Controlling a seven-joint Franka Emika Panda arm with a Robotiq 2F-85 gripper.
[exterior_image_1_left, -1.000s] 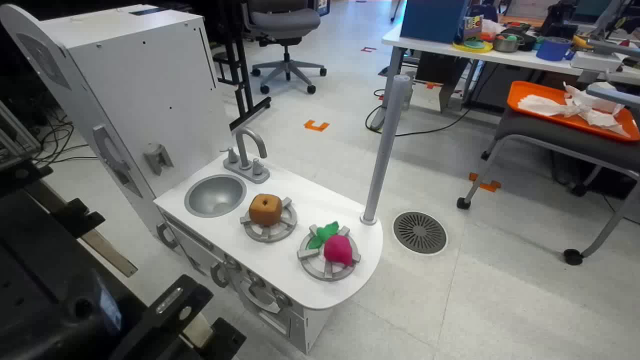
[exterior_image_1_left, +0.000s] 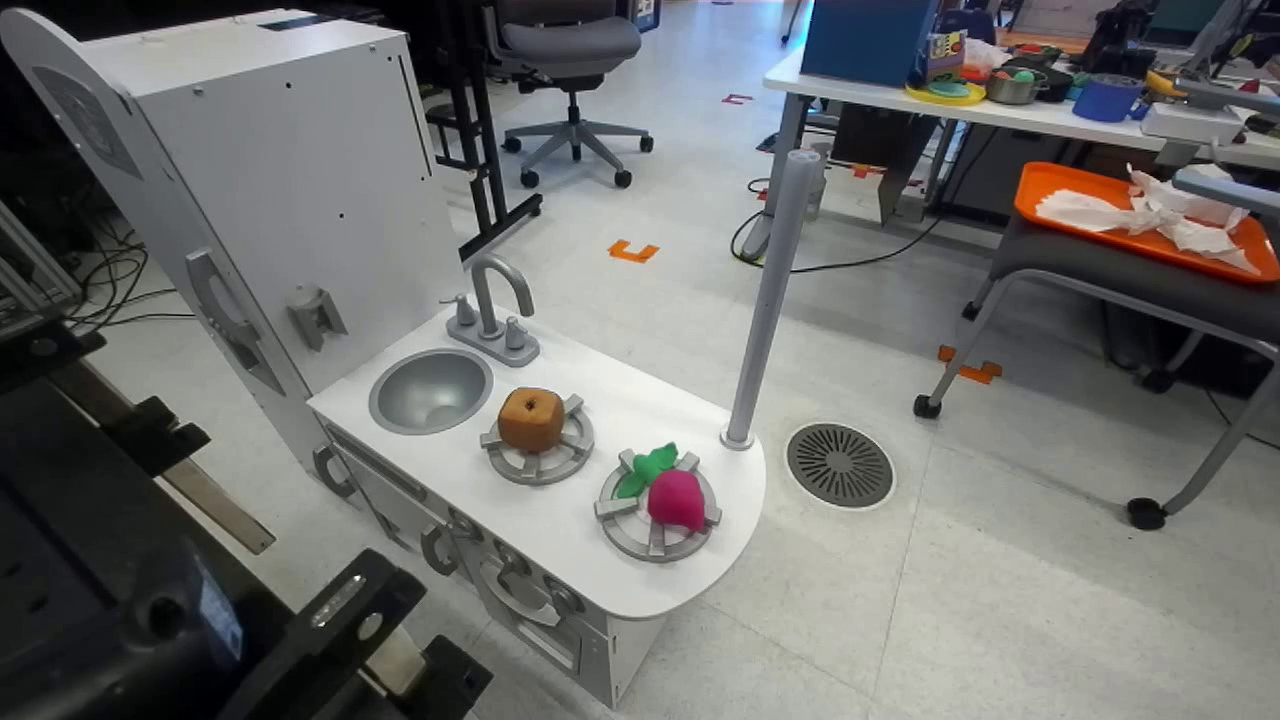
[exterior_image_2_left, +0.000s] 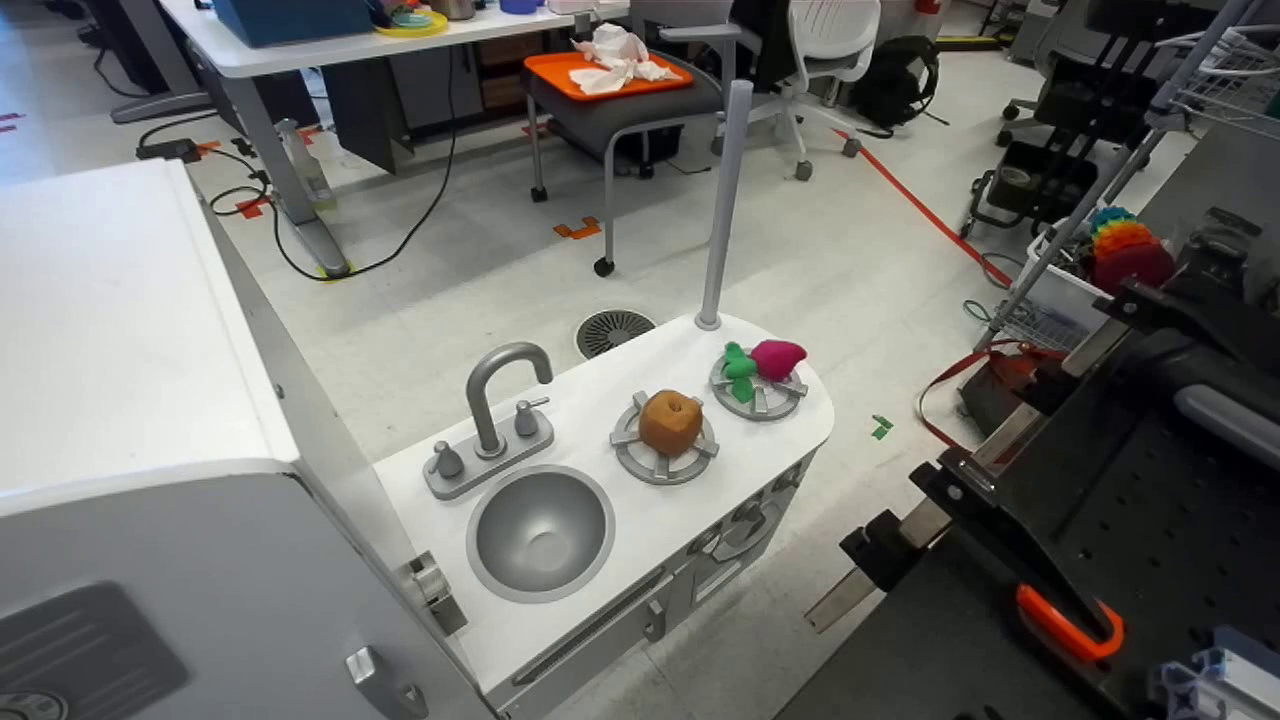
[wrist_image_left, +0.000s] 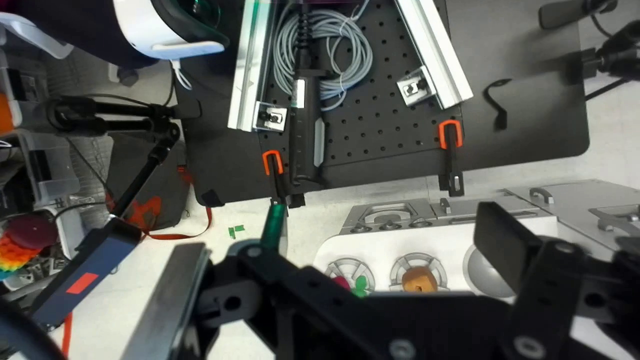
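Note:
On the play kitchen's white counter (exterior_image_1_left: 564, 534), a brown block-shaped toy (exterior_image_1_left: 530, 419) with a dimple on top rests on the burner nearer the sink (exterior_image_1_left: 432, 391). A magenta toy radish (exterior_image_1_left: 677, 499) with green leaves (exterior_image_1_left: 648, 469) lies on the other burner. Both appear small in the wrist view, the brown toy (wrist_image_left: 419, 279) partly behind my arm's dark parts. In that view my gripper stands open, its fingers (wrist_image_left: 505, 243) wide apart and nothing between them. It is not on either toy. Neither exterior view shows the gripper clearly.
A grey faucet (exterior_image_2_left: 492, 402) rises behind the sink, and a tall grey post (exterior_image_2_left: 726, 204) stands at the counter's back edge. The white cabinet (exterior_image_1_left: 276, 180) walls off the sink end. A black perforated table (wrist_image_left: 384, 120) carries rails, coiled cable and orange clamps.

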